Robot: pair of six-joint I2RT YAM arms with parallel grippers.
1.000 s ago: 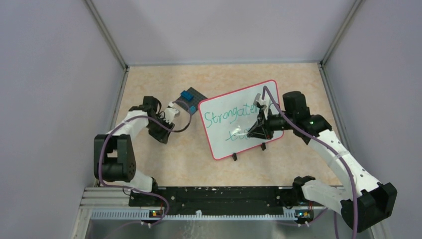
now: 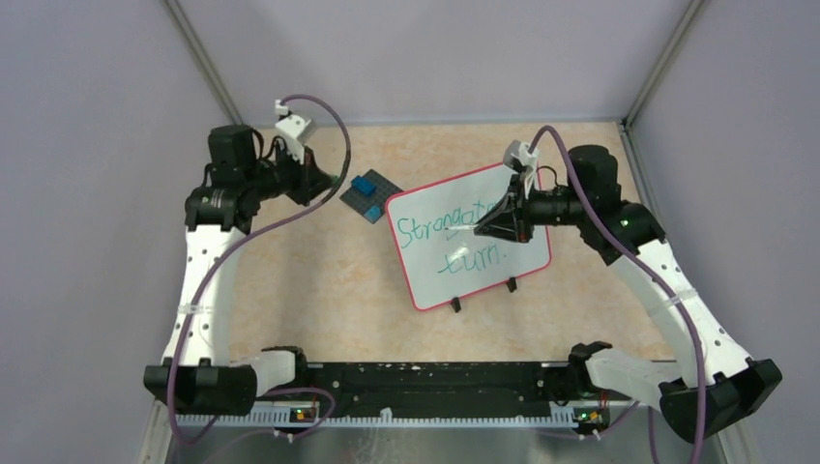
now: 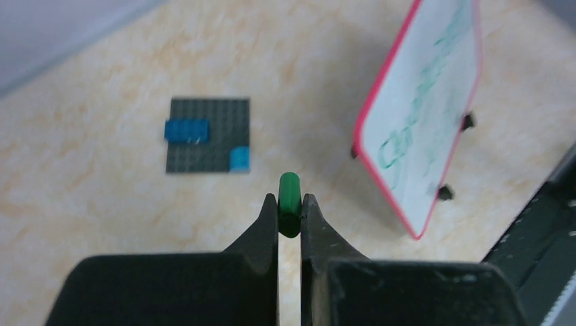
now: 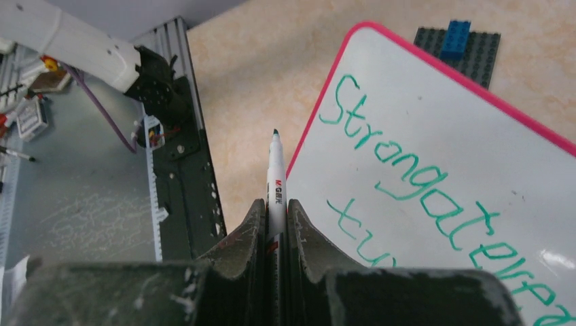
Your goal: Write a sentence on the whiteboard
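The red-rimmed whiteboard (image 2: 418,275) stands tilted on black feet, with green writing in two lines. The upper line begins "Strongate", its end behind my right arm in the top view; the lower reads "turn." A white marker (image 4: 276,180) with a green tip is clamped in my right gripper, in front of the board. In the top view that right gripper (image 2: 482,230) is over the upper line. My left gripper is shut on a small green cap (image 3: 290,197), left of the board and away from it.
A dark grey studded plate (image 3: 208,153) with a blue brick (image 3: 187,130) and a lighter blue piece (image 3: 239,158) lies left of the board. Bare table (image 2: 319,280) stretches in front of it at the left.
My left arm has reached out towards the back of the table, near the studded plate. The right gripper has moved up the board with the marker, uncovering the lower line.
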